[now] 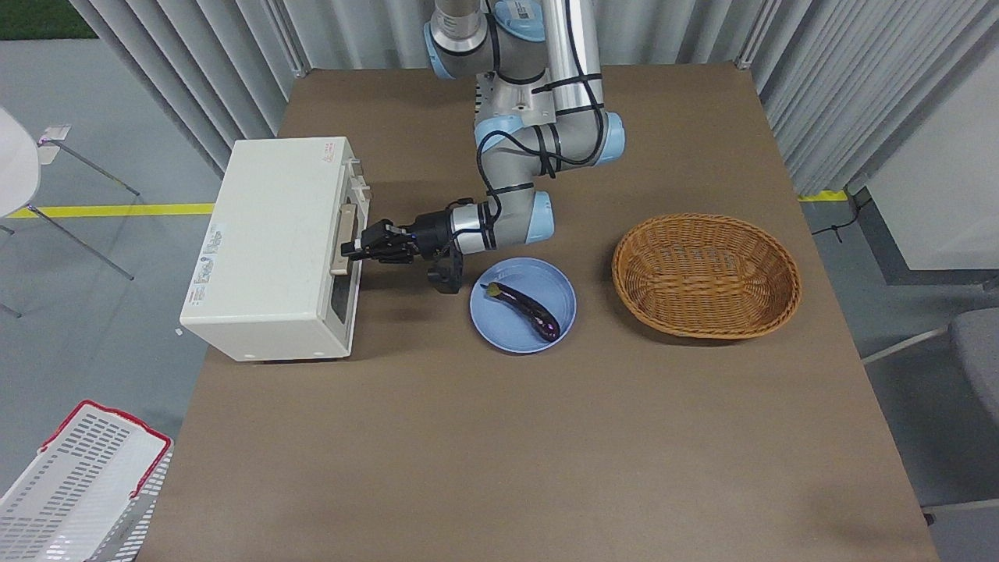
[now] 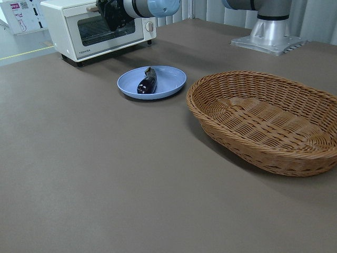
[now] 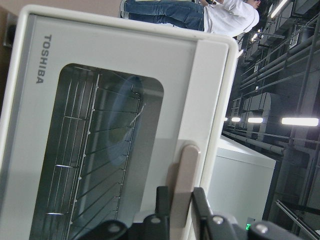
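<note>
A white Toshiba toaster oven stands on the left of the table, its glass door closed. My gripper is at the oven door, its two fingers on either side of the pale bar handle in the wrist view; whether they press on it is hard to tell. In the front view my black gripper reaches leftward to that handle. An eggplant lies on a blue plate to the right of the oven, below my wrist.
A wicker basket sits right of the plate. The front part of the brown table is clear. In the wrist view a person is behind the oven.
</note>
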